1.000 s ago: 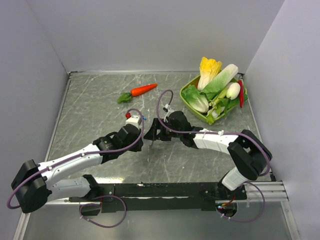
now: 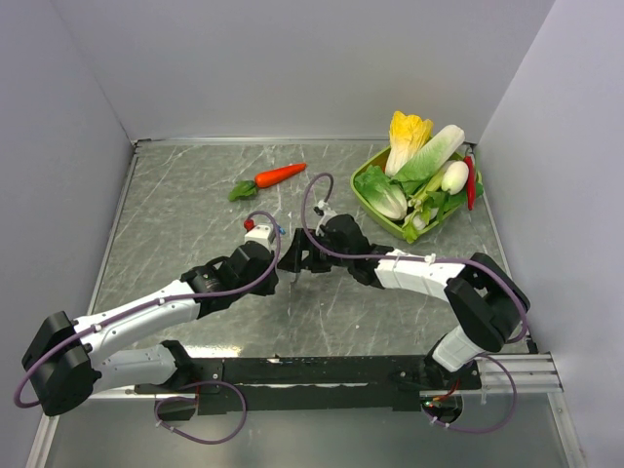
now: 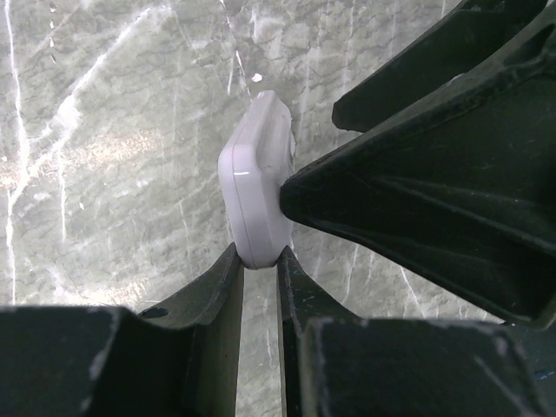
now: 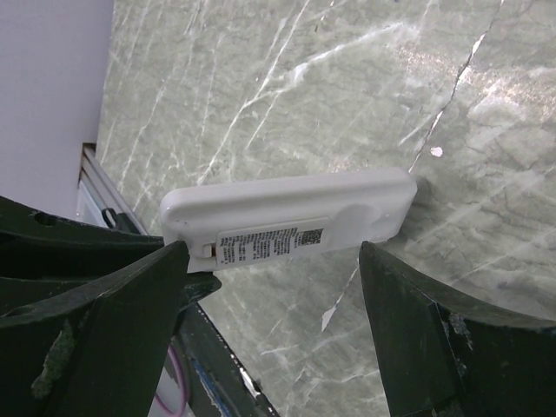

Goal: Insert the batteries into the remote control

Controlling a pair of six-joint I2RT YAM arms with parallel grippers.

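A white remote control [image 3: 254, 165] stands on its narrow edge or is held so, seen nearly end-on in the left wrist view. My left gripper is shut on its near end. In the right wrist view the remote control [image 4: 287, 195] lies lengthwise, its face with a printed label and a round hollow turned to me. Across that face my right gripper stands open, its fingers wide apart. One right fingertip [image 3: 304, 201] appears against or very near the remote's side in the left wrist view. I can make out no batteries for certain.
A carrot [image 2: 281, 175] lies at the back. The green basket [image 2: 373, 214] of vegetables fills the back right. Small red [image 2: 249, 224] and blue [image 2: 282, 231] spots show by the left wrist; cannot tell what they are. Both arms meet closely mid-table.
My right gripper has shifted very slightly to the left, toward the left gripper. The left arm, carrot and basket look the same.
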